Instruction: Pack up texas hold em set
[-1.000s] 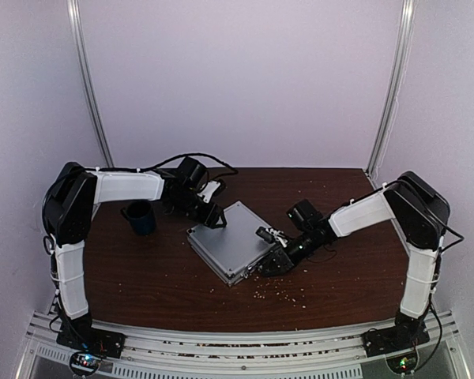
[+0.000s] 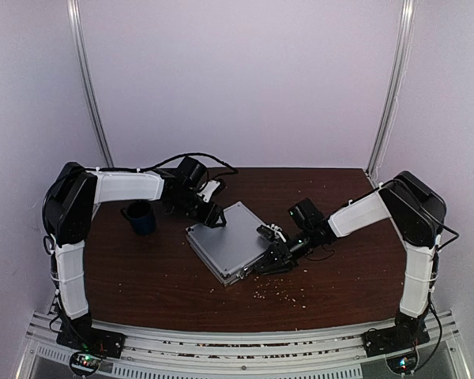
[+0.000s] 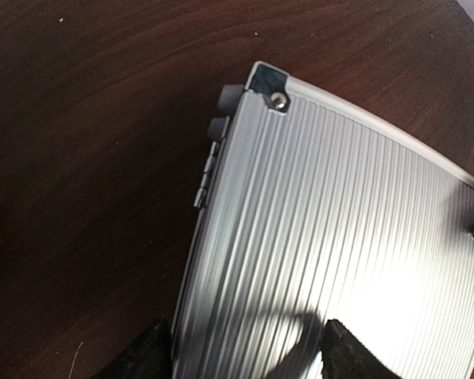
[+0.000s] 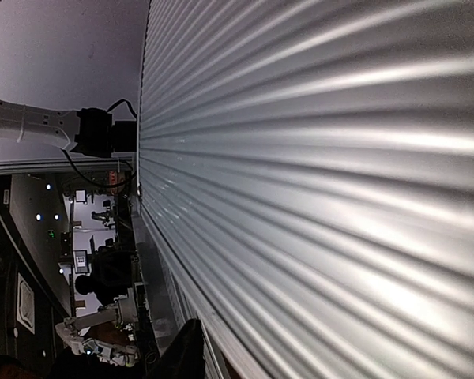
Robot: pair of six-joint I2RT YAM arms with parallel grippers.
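A closed silver ribbed case (image 2: 229, 241) lies at an angle on the dark wooden table; its contents are hidden. My left gripper (image 2: 217, 221) is at the case's far-left edge. In the left wrist view its fingers (image 3: 349, 354) stand apart low in the picture, with the lid's border between and beneath them. A black corner cap (image 3: 268, 85) and hinge-like fittings (image 3: 208, 174) show on the case's side. My right gripper (image 2: 249, 272) is against the case's near-right corner. Only one dark finger (image 4: 182, 351) shows beside the lid in the right wrist view, so its opening is hidden.
A dark blue mug (image 2: 141, 218) stands left of the case, near the left arm. Small pale crumbs (image 2: 278, 294) are scattered in front of the right gripper. Free table lies behind the case and to the right.
My right gripper has shifted slightly toward the left along the case's near corner, and that corner has moved a little to the left. The left arm looks unmoved.
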